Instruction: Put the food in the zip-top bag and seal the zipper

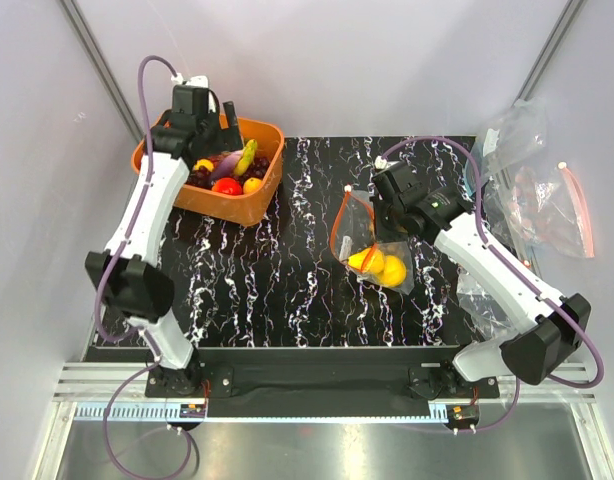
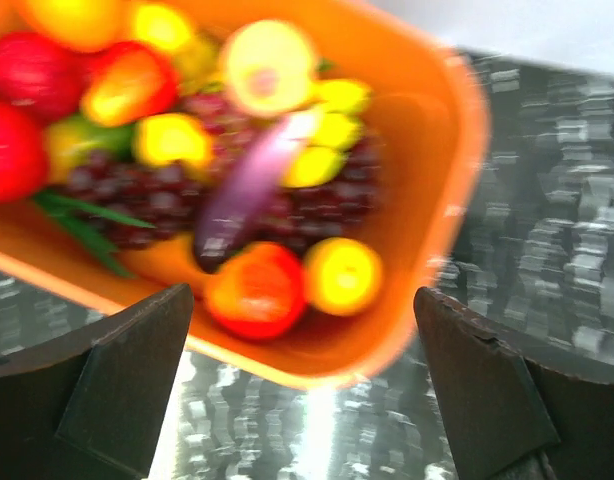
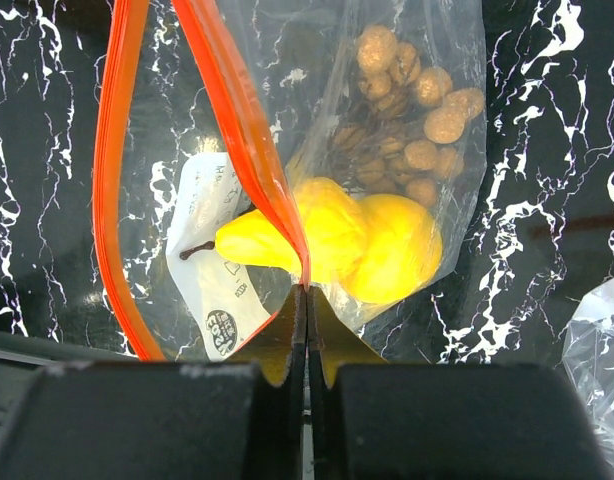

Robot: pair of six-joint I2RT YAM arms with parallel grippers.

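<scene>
An orange basket of fruit and vegetables sits at the back left. My left gripper hangs open over it, blurred in its wrist view, above an eggplant, a red tomato and grapes. The clear zip bag with orange zipper lies right of centre, holding yellow pears and round brown pieces, and has a white printed label. My right gripper is shut at the zipper's edge; whether any film is between its fingertips is unclear.
Spare clear bags lie along the right side. The dark marble mat is bare left of the bag and in front of the basket. A white wall stands at the back.
</scene>
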